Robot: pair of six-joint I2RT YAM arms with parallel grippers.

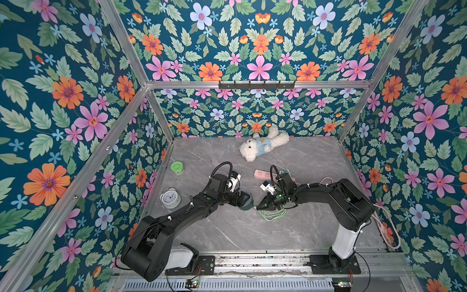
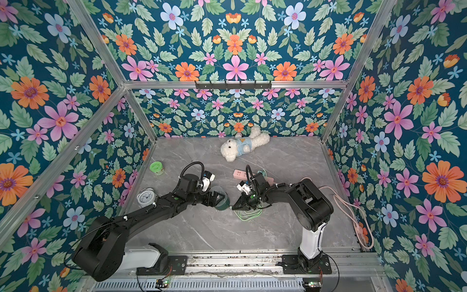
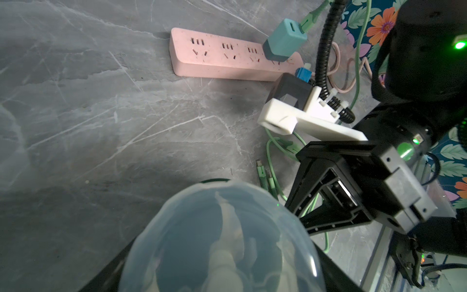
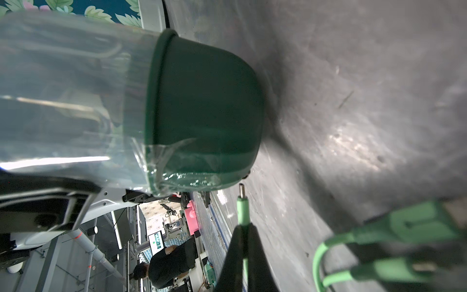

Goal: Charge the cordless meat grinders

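Note:
The meat grinder has a clear, plastic-wrapped cup (image 3: 219, 243) and a dark green base (image 4: 209, 112). My left gripper (image 1: 241, 198) is open around it, its fingers mostly hidden behind the cup in the left wrist view. Between the dark fingertips of my right gripper, which is shut, is a green charging plug (image 4: 242, 209). The plug's metal pin points at a small dark spot on the base's lower edge, with a narrow gap visible between them. Behind the right gripper lies a pink power strip (image 3: 219, 53) with a teal charger (image 3: 284, 40) plugged in.
Loose green cable ends (image 4: 413, 223) lie on the table near the right gripper. A white plush dog (image 1: 262, 145) rests at the back. On the left are a round clock (image 1: 170, 198) and a green spool (image 1: 177, 168). The front middle of the table is clear.

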